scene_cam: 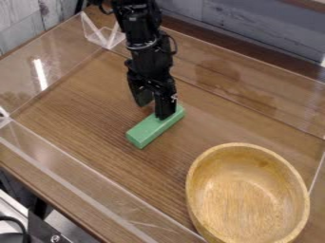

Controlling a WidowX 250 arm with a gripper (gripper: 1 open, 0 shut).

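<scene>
A black robot arm comes down from the top of the camera view to its gripper (152, 95), which stands open low over the wooden table. A green block (152, 130) lies on the table just below the gripper, its upper end partly covered by the fingers. Whether the fingertips touch it, I cannot tell.
A large tan bowl (248, 214) sits at the lower right. Clear plastic pieces lie at the top left and left edge, with a dark cable at the lower left corner. The table (70, 128) is otherwise clear.
</scene>
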